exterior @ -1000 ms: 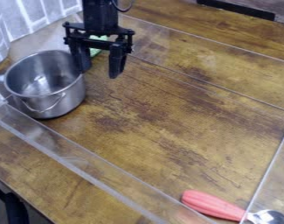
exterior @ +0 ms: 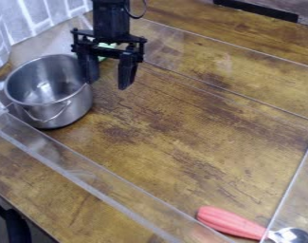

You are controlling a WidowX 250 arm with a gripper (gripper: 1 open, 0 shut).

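Observation:
My black gripper (exterior: 108, 72) hangs over the back right rim of a steel pot (exterior: 63, 109) at the left of the view, its two dark fingers apart with nothing visible held between them. Behind the gripper a green object (exterior: 101, 60) is partly hidden. A spoon or scoop with a red handle (exterior: 232, 221) and a metal head lies at the bottom right.
Clear plastic strips or walls run along the left, back and right of the wooden table (exterior: 201, 123). The middle and right of the table are otherwise free. A crumpled light cloth or sheet (exterior: 17, 28) is at the back left.
My gripper has shifted very slightly lower above the pot's rim. The pot and the red-handled utensil are unmoved.

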